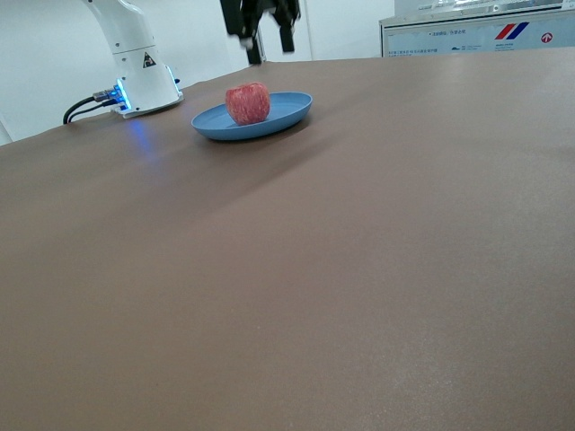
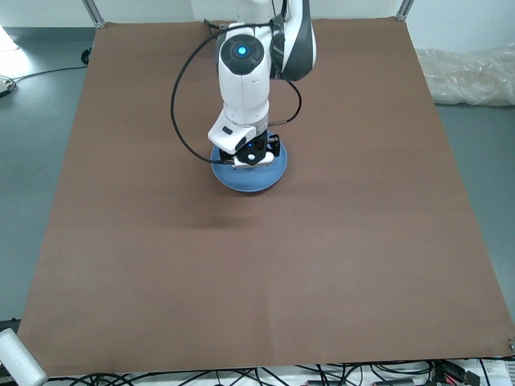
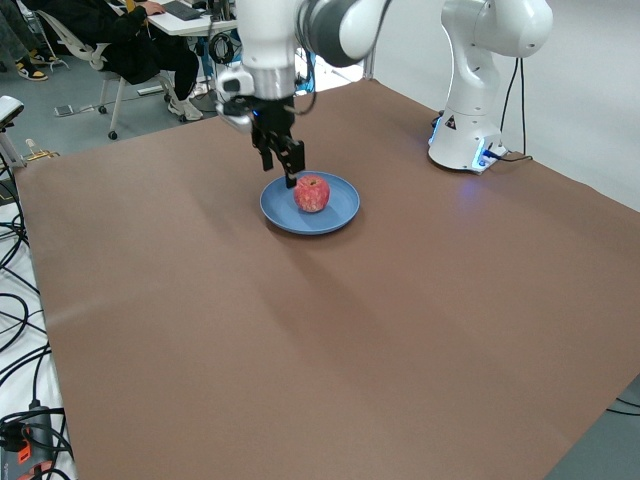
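Observation:
A red apple (image 1: pixel 248 104) sits on a blue plate (image 1: pixel 296 108) on the brown table; the right view also shows the apple (image 3: pixel 311 194) on the plate (image 3: pixel 342 213). My black gripper (image 1: pixel 270 46) hangs open above the apple, with nothing between its fingers. In the right view it is just above and behind the fruit. In the left view the gripper and arm cover the apple, leaving the plate's rim (image 2: pixel 257 185) visible.
The brown table (image 2: pixel 265 273) is clear around the plate. My white arm (image 3: pixel 470 90) stands at the table's edge in the right view. Cables run along another edge.

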